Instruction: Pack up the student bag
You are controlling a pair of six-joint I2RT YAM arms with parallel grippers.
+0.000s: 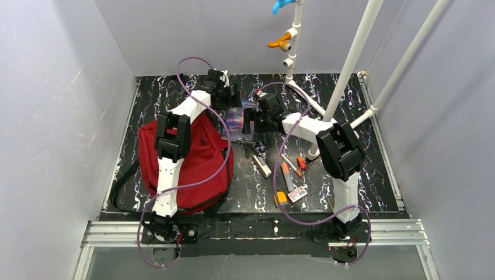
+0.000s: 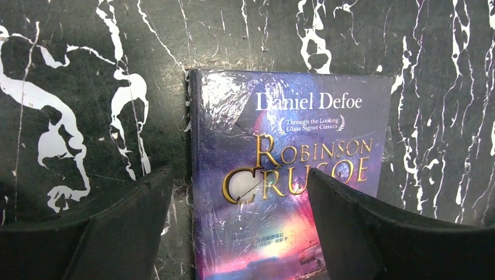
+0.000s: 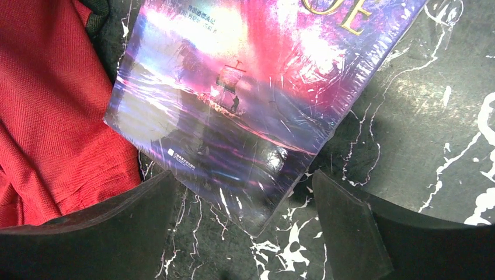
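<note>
A purple Robinson Crusoe book [image 1: 234, 123] in glossy wrap lies flat at the back middle of the table. My left gripper is open above its title end; in the left wrist view one finger overlaps the cover and the other is off its left side. Over the book's near corner, my right gripper stands open too, with the cover [image 3: 262, 105] stretching away beyond its fingers. Neither gripper holds anything. The red bag [image 1: 198, 169] lies on the left, close beside the book, and its red fabric [image 3: 58, 134] fills the left of the right wrist view.
In front of the right arm lie a dark-and-white item [image 1: 261, 167], a grey-and-orange piece [image 1: 287, 177], a pen [image 1: 291, 165], a small orange item [image 1: 301, 163], a yellow item [image 1: 281, 199] and a white box [image 1: 297, 194]. White pipes [image 1: 354, 58] rise at the right.
</note>
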